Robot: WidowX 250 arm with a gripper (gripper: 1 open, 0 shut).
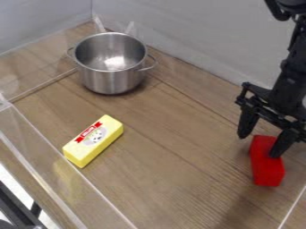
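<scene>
My black gripper (263,125) reaches in from the upper right, its fingers at the upper part of a red block (267,168) on the right of the wooden table. Whether the fingers are open or closed on the block is unclear, as the gripper body hides part of it.
A steel pot (111,82) with two handles stands at the back left. A yellow box (100,134) with a red-and-white label lies at the front left. The middle of the table (162,152) is clear. A white wall runs along the back.
</scene>
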